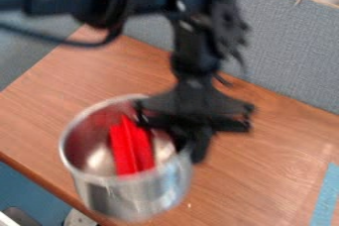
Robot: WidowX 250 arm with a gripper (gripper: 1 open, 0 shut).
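Observation:
A steel pot (130, 188) with a red object (131, 147) inside it fills the lower left, near the front edge of the wooden table. My black gripper (185, 136) is at the pot's right rim, its fingers pointing down, blurred and partly hidden; whether it grips the rim cannot be made out.
The table (265, 180) is clear to the right and at the back left. A grey padded wall (279, 52) runs along the back. A blue tape strip (326, 190) lies at the far right.

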